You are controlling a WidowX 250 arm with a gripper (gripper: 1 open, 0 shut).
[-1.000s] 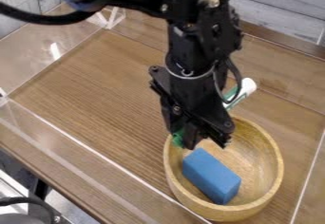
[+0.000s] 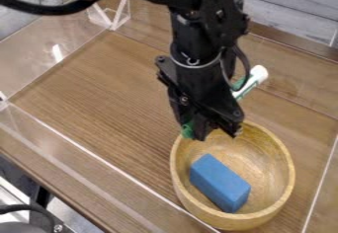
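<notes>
My black gripper [image 2: 199, 123] hangs over the back-left rim of a light wooden bowl [image 2: 271, 202], shut on a small green object [image 2: 188, 131], mostly hidden by the fingers. A blue block [image 2: 219, 183] lies inside the bowl. Behind the gripper the white-and-green cylindrical end of the held object sticks out, partly hidden by the arm.
The wooden table [image 2: 93, 109] is clear on the left, with a clear plastic edge along its left and front. Dark cables show at the lower left.
My gripper has risen slightly and shifted a little to the left with the green object. The bowl and blue block look unchanged.
</notes>
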